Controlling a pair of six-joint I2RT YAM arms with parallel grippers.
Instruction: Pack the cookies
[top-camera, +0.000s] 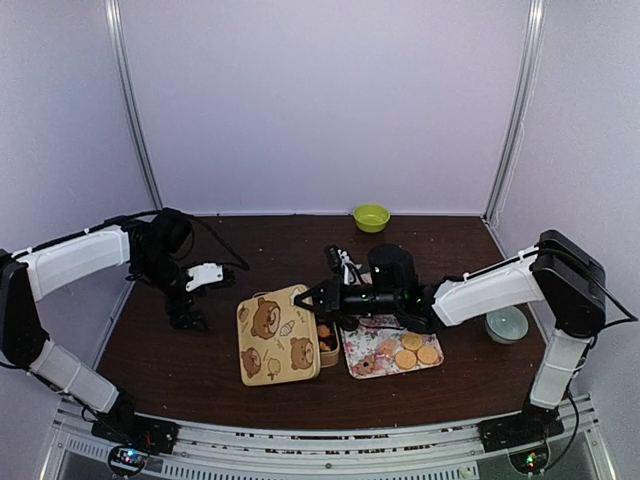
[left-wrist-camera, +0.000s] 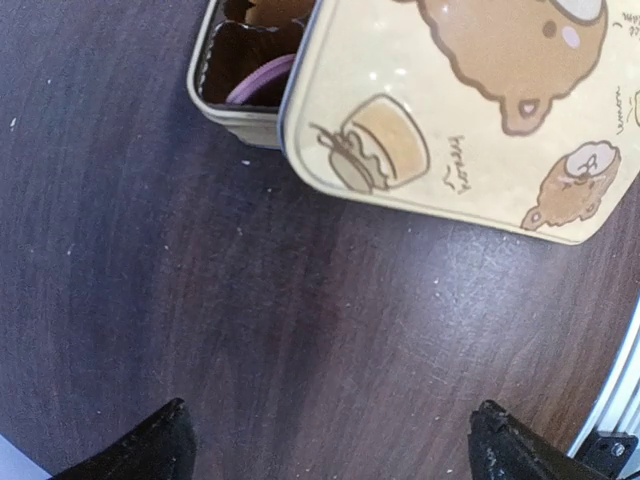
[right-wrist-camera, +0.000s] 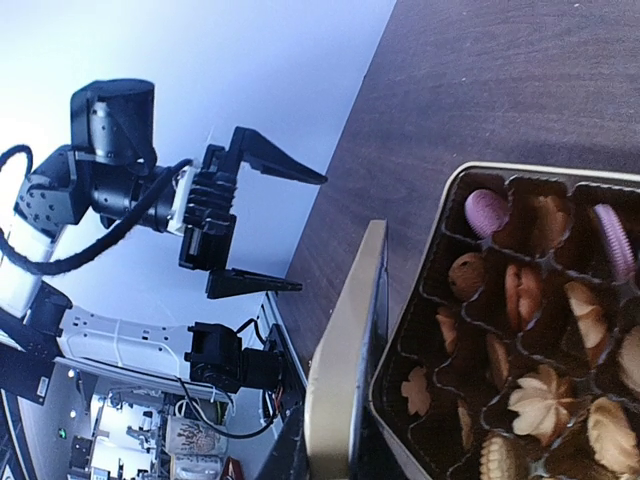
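Note:
The cream lid with brown bears (top-camera: 270, 340) hangs over the cookie box (top-camera: 329, 352), hiding most of it in the top view. My right gripper (top-camera: 303, 297) is shut on the lid's right edge. Seen edge-on, the lid (right-wrist-camera: 345, 360) stands tilted beside the box's near wall in the right wrist view, apart from a full seat. Cookies fill many of the brown compartments (right-wrist-camera: 540, 395). My left gripper is open and empty, to the left of the box, with bare table between its fingers. In the left wrist view, one box corner (left-wrist-camera: 240, 115) shows past the lid.
A flowered tray (top-camera: 375, 371) with several round cookies lies to the right, partly under my right arm. A green bowl (top-camera: 371, 218) stands at the back, a pale bowl (top-camera: 507, 325) at the right. Table (top-camera: 270, 250) behind the box is clear.

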